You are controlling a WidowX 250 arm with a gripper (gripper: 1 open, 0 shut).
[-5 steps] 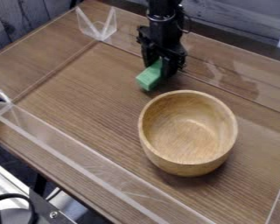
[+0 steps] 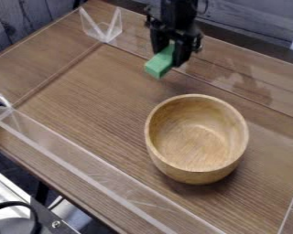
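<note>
My black gripper (image 2: 174, 47) is at the top centre of the camera view, shut on a green object (image 2: 161, 64) that hangs tilted below it. The object is small and slightly blurred; whether it touches the table cannot be told. A round wooden bowl (image 2: 196, 137) stands at the lower right, below and apart from the green object.
A clear plastic piece (image 2: 103, 26) sits at the upper left. The wooden table (image 2: 76, 110) is otherwise bare across the left and right. Black cabling (image 2: 15, 216) lies at the bottom left corner.
The gripper and the green object have moved up in the view, away from the bowl. The bowl has not moved.
</note>
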